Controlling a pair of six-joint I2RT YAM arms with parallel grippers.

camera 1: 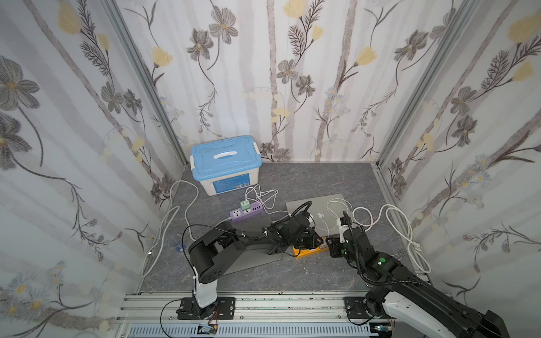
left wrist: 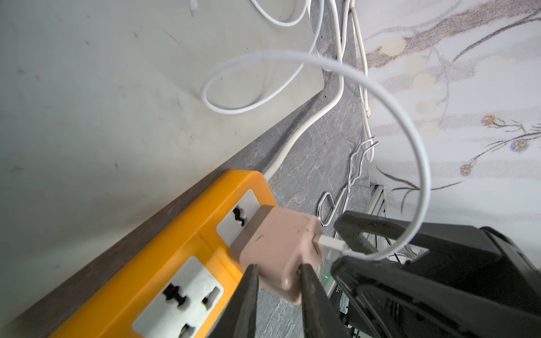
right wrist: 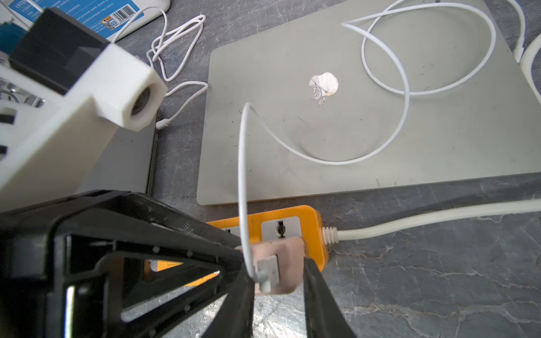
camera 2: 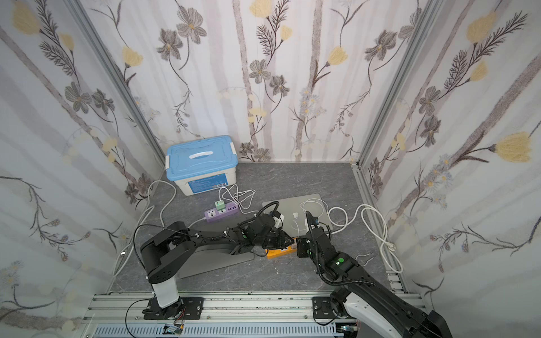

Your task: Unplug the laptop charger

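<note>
A pink charger block [left wrist: 284, 236] with a white cable sits on the orange power strip [left wrist: 169, 256]. My left gripper has its fingertips on the charger, shut on it. My right gripper is at the charger from the right side, its fingertips around the block's near part; how far its fingers are open is hard to tell. The white cable [right wrist: 243, 169] rises from the charger and loops over the silver laptop [right wrist: 310, 129].
A purple strip [camera 1: 239, 214] with a green plug stands behind the left arm. The lidded box [camera 1: 225, 157] is at the back left. Coiled cables lie at both sides; the back middle table [camera 1: 315, 177] is clear.
</note>
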